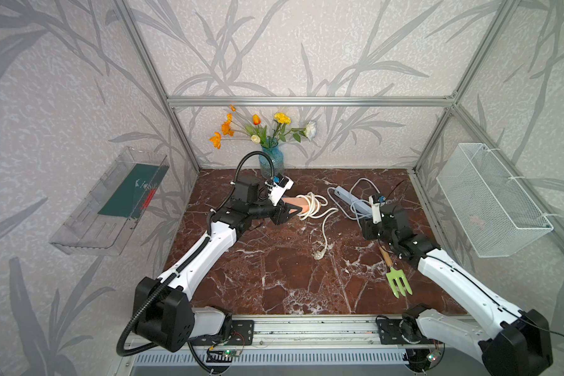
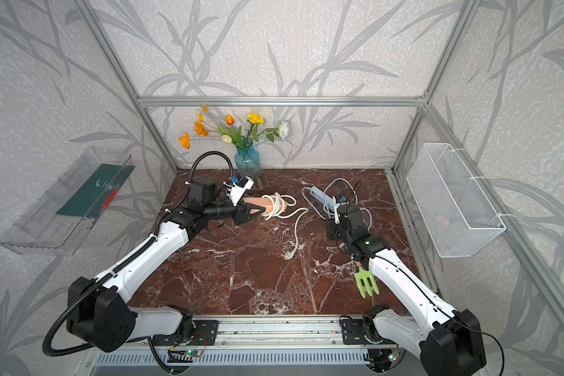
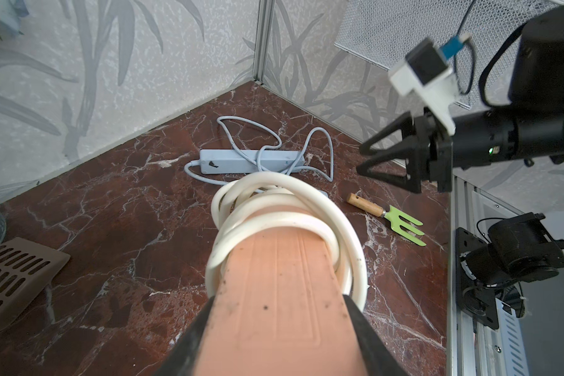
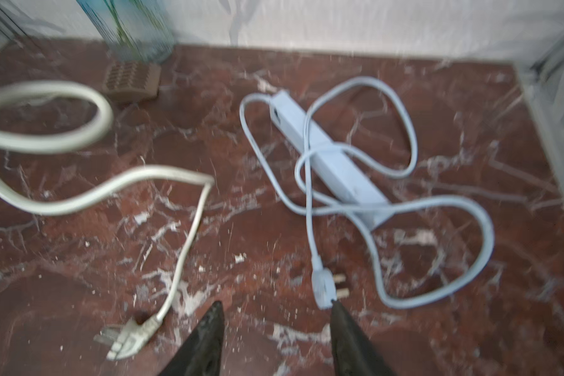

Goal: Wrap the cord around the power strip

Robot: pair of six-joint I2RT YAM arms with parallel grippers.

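Note:
A salmon-coloured power strip (image 3: 279,313) is in my left gripper (image 1: 289,211), which is shut on it and holds it above the table, with loops of white cord (image 3: 351,250) wound loosely round its far end. A length of that cord runs down to its white plug (image 4: 131,338) on the table. My right gripper stands apart to the right, open and empty, above the table near a pale blue-grey power strip (image 4: 319,150) with its own cable lying in loops.
A vase of flowers (image 1: 271,159) and a brown slotted object (image 3: 18,275) are at the back left. A green garden fork (image 1: 397,282) lies at the front right. A white mesh basket hangs at the right side, and a clear plastic tray at the left. The front middle of the table is clear.

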